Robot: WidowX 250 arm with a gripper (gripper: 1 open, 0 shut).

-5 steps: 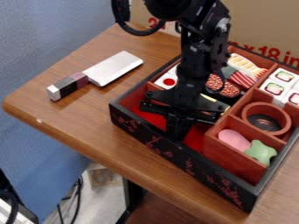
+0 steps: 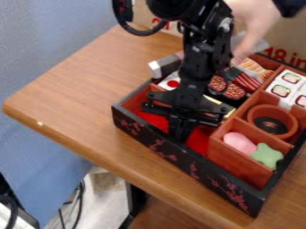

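The black robot gripper (image 2: 185, 112) reaches down into the left, red-lined compartment of a black box (image 2: 180, 156); its fingertips are hidden low in the box, so I cannot tell their state. A white-and-silver bar (image 2: 164, 66) is now at the back, left of the arm, partly hidden. A hand (image 2: 251, 16) reaches in at the top right.
An orange tray holds a ring (image 2: 270, 111), pink (image 2: 238, 141) and green (image 2: 267, 156) pieces and white blocks (image 2: 287, 83). Patterned pieces lie behind. The wooden table (image 2: 72, 98) is clear at the left.
The white bar with its dark end has left the table's left side and appears behind the arm. A hand has come into view. The gripper looks almost unmoved.
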